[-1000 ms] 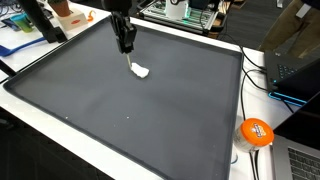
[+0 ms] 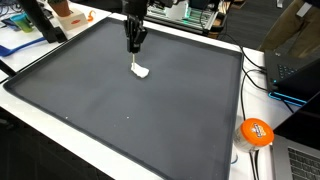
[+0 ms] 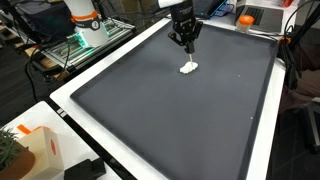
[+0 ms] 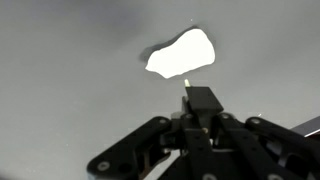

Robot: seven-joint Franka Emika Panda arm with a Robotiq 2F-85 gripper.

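A small white piece, flat and irregular in outline, lies on the dark grey board. Just above and beside it is my gripper, pointing down and shut on a thin pale stick. In exterior view 2 the stick's lower end shows against the white piece. The wrist view shows only the stick's pale tip beyond the closed fingers, a little short of the white piece.
Most of the board is bare. An orange-topped container stands outside its right edge, near a laptop. Cables run along that side. In exterior view 2 a potted plant stands at the lower left.
In exterior view 1 my gripper and the stick have shifted to the right, closer to the white piece. The gripper has moved slightly to the right in exterior view 1. The white piece looks unmoved.
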